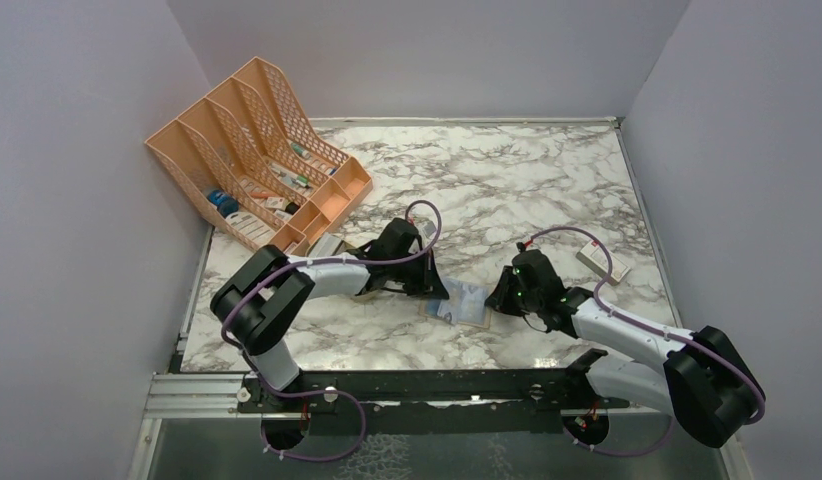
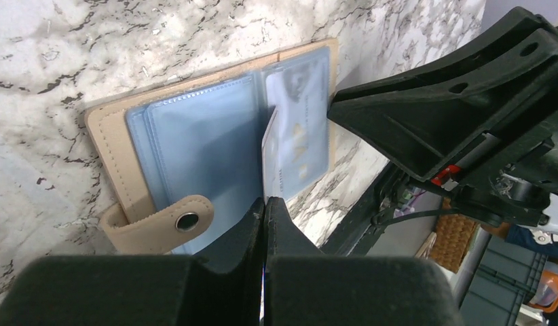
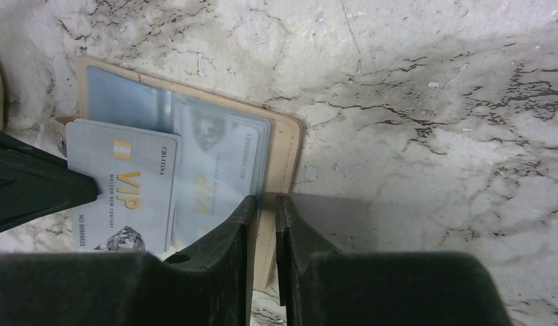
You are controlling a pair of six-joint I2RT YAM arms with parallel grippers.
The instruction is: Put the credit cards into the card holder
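Observation:
The card holder (image 1: 474, 318) lies spread out on the marble table, with a tan cover and blue-clear sleeves (image 2: 205, 136). In its right sleeve (image 3: 212, 163) a silver VIP card shows through the plastic. Another silver VIP card, seen almost edge-on in the left wrist view, rises over the holder's middle. My left gripper is shut on this card's near edge. At the holder's right border, my right gripper has its fingertips slightly parted. Tan cover shows in that narrow gap; whether the tips touch the sleeve edge is unclear.
An orange compartment rack (image 1: 332, 210) with bottles and tubes stands at the back left. A small white box (image 1: 602, 260) lies to the right. Behind the arms, the table (image 1: 487, 180) is clear. The holder's snap strap (image 2: 171, 224) sticks up at its left.

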